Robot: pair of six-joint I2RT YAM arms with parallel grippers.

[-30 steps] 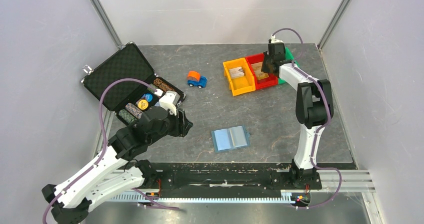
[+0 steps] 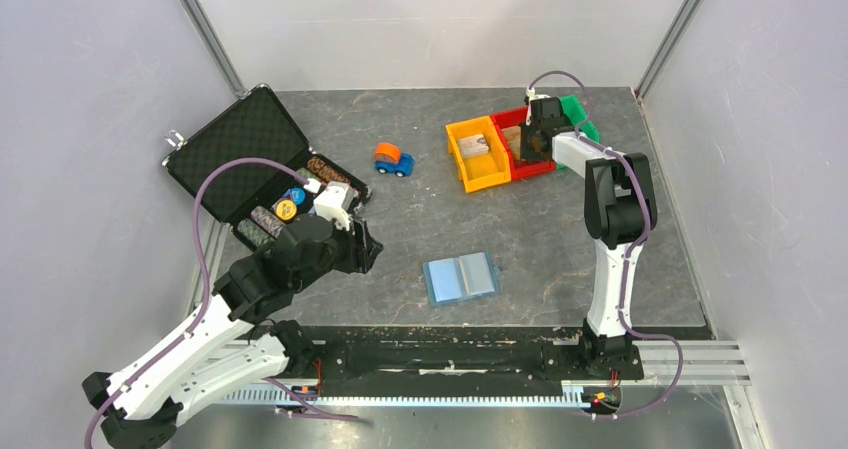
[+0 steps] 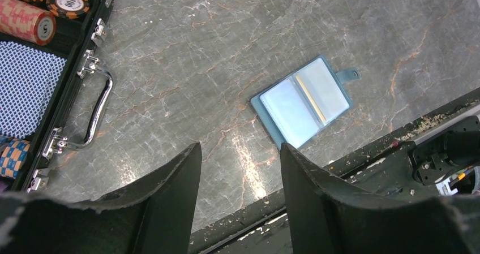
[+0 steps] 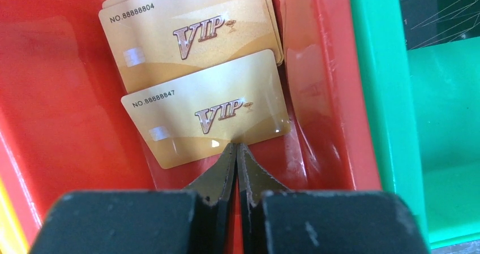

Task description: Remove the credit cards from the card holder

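The blue card holder point(image 2: 461, 278) lies spread open on the grey table, with clear sleeves. In the left wrist view, a narrow pale-yellow strip point(image 3: 311, 99) runs near the middle of the holder point(image 3: 334, 83). My left gripper is open and empty, to the left of the holder in the top view. Gold VIP cards point(image 4: 192, 30) lie in the red bin point(image 4: 62, 84), one card point(image 4: 212, 110) overlapping the others. Over that bin, my right gripper is shut, fingertips at this card's lower edge; nothing shows between them. Whether they touch it I cannot tell.
A yellow bin point(image 2: 485, 174) and a green bin point(image 2: 578, 109) flank the red one. A toy car point(image 2: 394, 159) stands left of them. An open case of poker chips point(image 2: 250, 144) fills the left side. The central table is clear.
My right gripper has shifted slightly left and toward the front over the red bin, covering more of the cards in the top view. The left arm has barely moved; the holder stays put.
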